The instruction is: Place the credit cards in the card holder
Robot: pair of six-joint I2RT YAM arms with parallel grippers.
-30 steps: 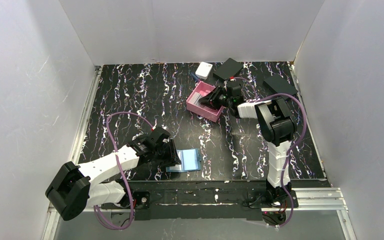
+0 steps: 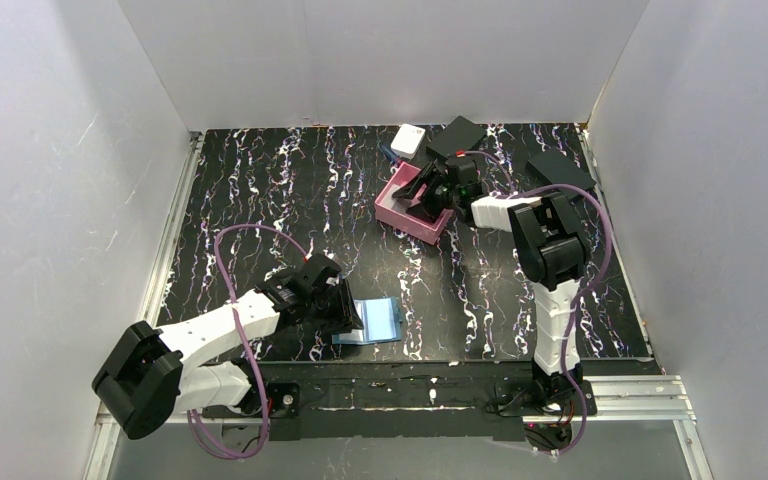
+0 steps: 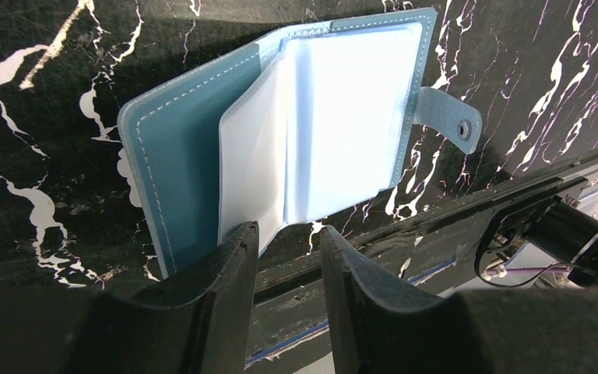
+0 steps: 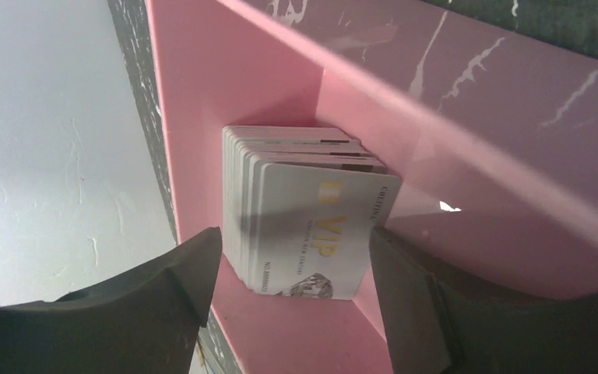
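Note:
A blue card holder (image 3: 191,167) lies open flat near the table's front edge, its clear sleeve page (image 3: 253,148) lifted at an angle between the covers. My left gripper is open with a modest gap, its fingers at the sleeve's lower edge; one fingertip overlaps that edge, and contact is hard to judge. At the back, a stack of white cards (image 4: 311,226) stands against a corner of the pink box (image 4: 280,327); the front card reads VIP. My right gripper reaches into the box, its fingers spread wide on both sides of the stack, not closed on it.
Behind the pink box are a white box (image 2: 408,141) and a black block (image 2: 457,137). Another black block (image 2: 560,170) lies at the back right. A snap strap (image 3: 448,118) sticks out from the holder. The table's left half is largely clear.
The right gripper's fingers have spread apart inside the pink box and moved slightly toward its left side, over the cards. The left arm and the holder look unchanged.

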